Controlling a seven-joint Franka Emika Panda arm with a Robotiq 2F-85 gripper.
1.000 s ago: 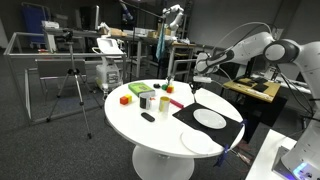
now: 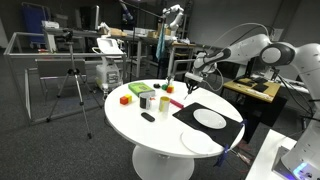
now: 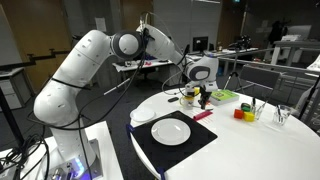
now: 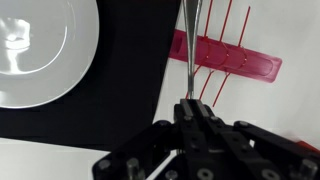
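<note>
A slim silver utensil (image 4: 190, 65) stands up from my gripper in the wrist view. My gripper is shut on it; its exact kind is unclear because the top is cut off. Beneath the utensil lies a flat red piece (image 4: 262, 65), with several thin red strands (image 4: 224, 65) over it. A white plate (image 4: 40, 45) sits on the black mat (image 4: 125, 60) to the left. In the second exterior view, the gripper (image 3: 203, 99) hangs above the table beyond the mat, close over the red piece (image 3: 205, 115).
A second white plate (image 2: 196, 141) lies near the mat's corner. Cups (image 2: 164, 105), a green tray (image 2: 139, 88) and small coloured blocks (image 2: 125, 100) stand along the table's far side. A dark object (image 2: 148, 117) lies near the edge. The front left tabletop is bare.
The arm has shifted a little sideways above the table. The plates, cups and tray stay where they were.
</note>
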